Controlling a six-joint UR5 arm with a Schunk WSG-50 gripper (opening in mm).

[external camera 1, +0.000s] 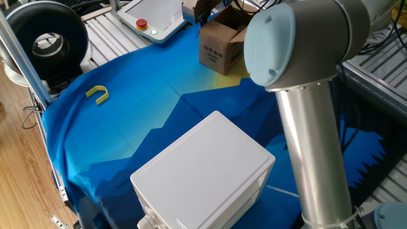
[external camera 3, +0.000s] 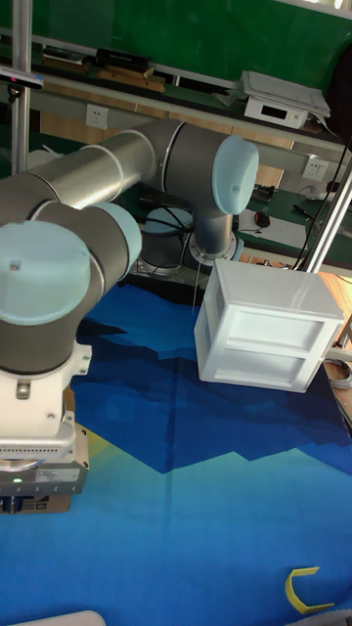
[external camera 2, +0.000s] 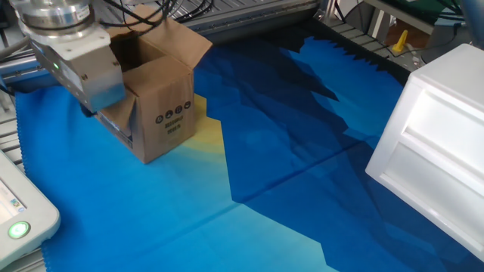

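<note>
An open cardboard box [external camera 1: 219, 51] stands on the blue cloth near its back edge, flaps up. My gripper's metal body [external camera 2: 91, 75] hangs beside the box [external camera 2: 165, 113], overlapping its left side and open top in exterior view 2. In exterior view 3 the gripper [external camera 3: 42, 474] covers most of the box. Its fingers are largely hidden, so neither their opening nor anything between them shows. Alone on the cloth lies a yellow curved strip [external camera 1: 99, 95], also visible at the bottom right of exterior view 3 [external camera 3: 304, 591]. A white drawer unit [external camera 3: 266, 326] stands upright across the cloth.
A control tablet [external camera 1: 156, 22] with a red stop button lies behind the cloth. To the far left is a black ring-shaped device [external camera 1: 48, 44]. My forearm [external camera 1: 311, 152] passes close by the drawer unit. Bare cloth [external camera 1: 140, 89] spreads between strip and box.
</note>
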